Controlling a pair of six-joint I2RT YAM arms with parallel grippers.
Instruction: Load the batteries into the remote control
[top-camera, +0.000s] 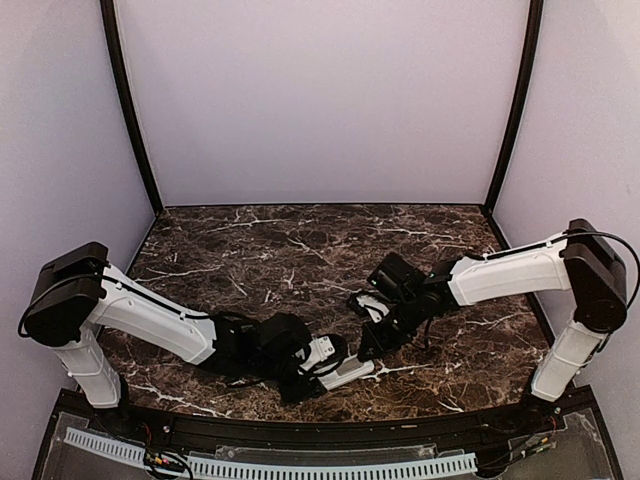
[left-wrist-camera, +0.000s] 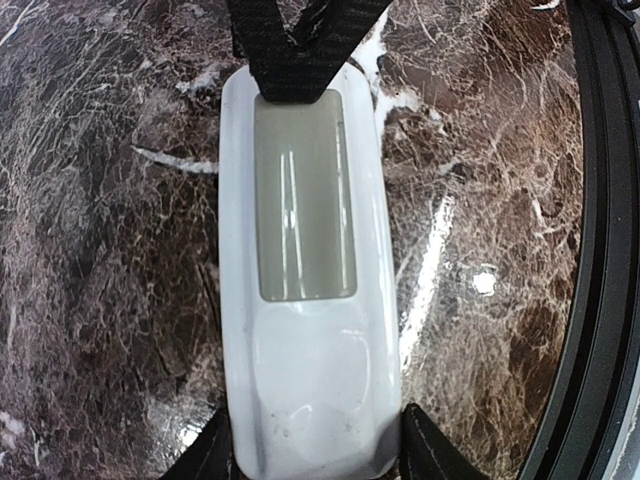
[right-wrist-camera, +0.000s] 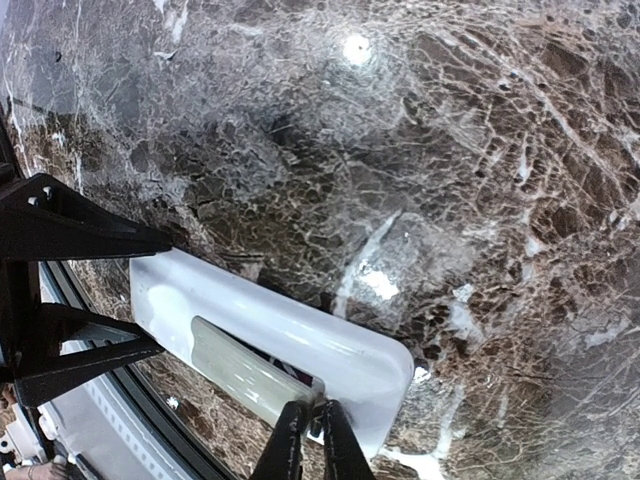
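A white remote control (left-wrist-camera: 310, 390) lies along the table, its near end between the fingers of my left gripper, which is shut on it. Its long grey cover (left-wrist-camera: 300, 200) lies tilted over the recess on the upper face. From the right wrist view, a dark slit shows along one side of this cover (right-wrist-camera: 245, 370). My right gripper is over the cover's far end, fingertips close together with a narrow gap. Whether they touch the cover is unclear. No loose battery can be made out; the recess beneath the cover is mostly hidden.
The dark marbled table (top-camera: 250, 240) is bare behind both arms. Close to the remote on the near side runs the table's front edge (top-camera: 300, 428), with a white slotted strip (top-camera: 330, 468) beyond it.
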